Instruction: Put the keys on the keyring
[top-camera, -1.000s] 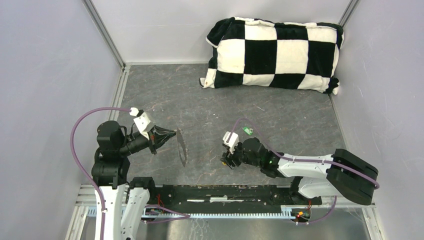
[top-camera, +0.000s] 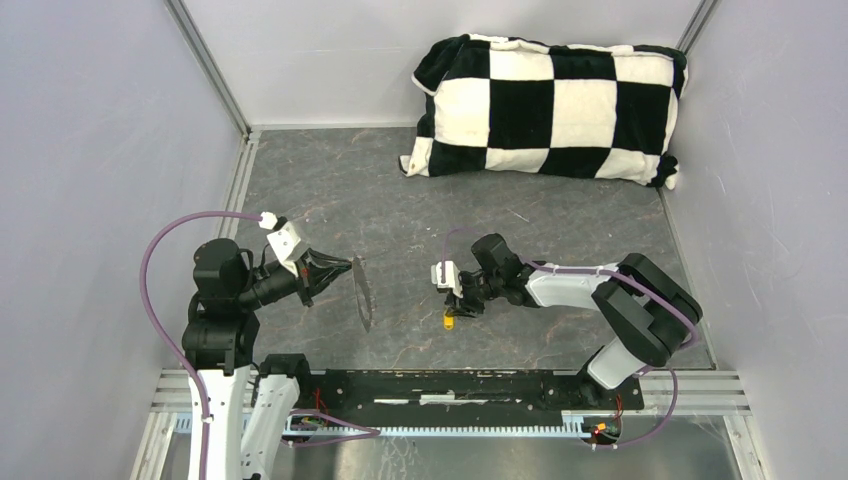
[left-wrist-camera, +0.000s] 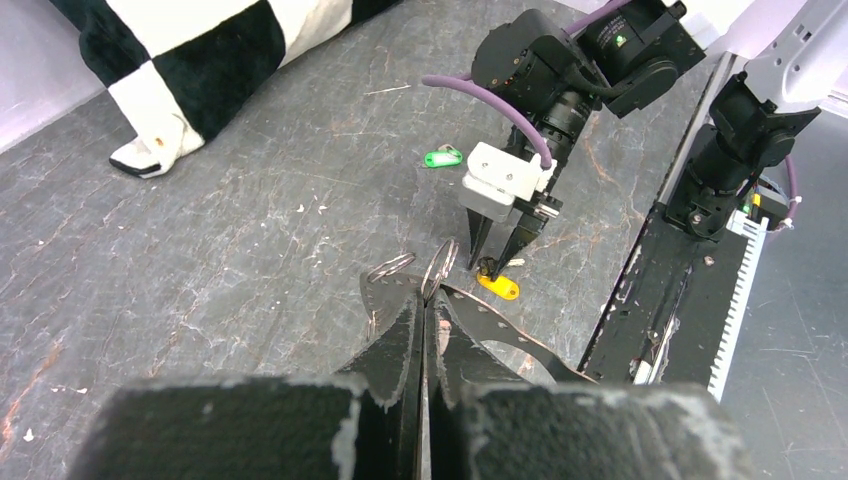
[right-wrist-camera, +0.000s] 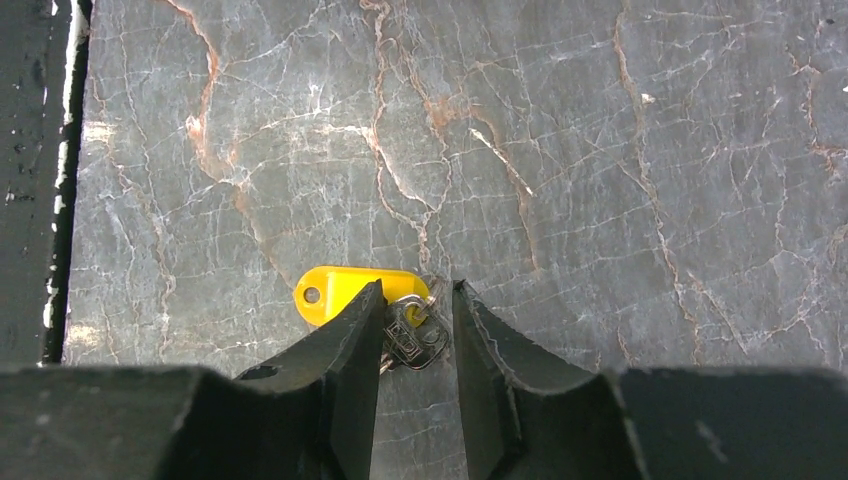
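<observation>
My left gripper is shut on a thin metal keyring (left-wrist-camera: 443, 262), whose loop stands up from the fingertips. A grey strip (top-camera: 362, 295) hangs beside that gripper, with another metal ring (left-wrist-camera: 392, 265) near its end. On the floor lies a yellow key tag (right-wrist-camera: 345, 287), with a small ring (right-wrist-camera: 416, 336) and a key partly hidden by the fingers. Right over this ring, my right gripper stands part open, one finger on either side. Farther back, a green key tag (left-wrist-camera: 443, 158) rests on the floor; the right arm covers it from above.
A checkered cushion (top-camera: 550, 105) lies along the back wall. Along the front runs a dark rail (top-camera: 440, 388). The floor between the arms and toward the cushion is mostly clear.
The right arm has shifted back and slightly left, turning at the wrist. More of the yellow tag shows from above, while the green tag is now covered. The left arm has barely moved.
</observation>
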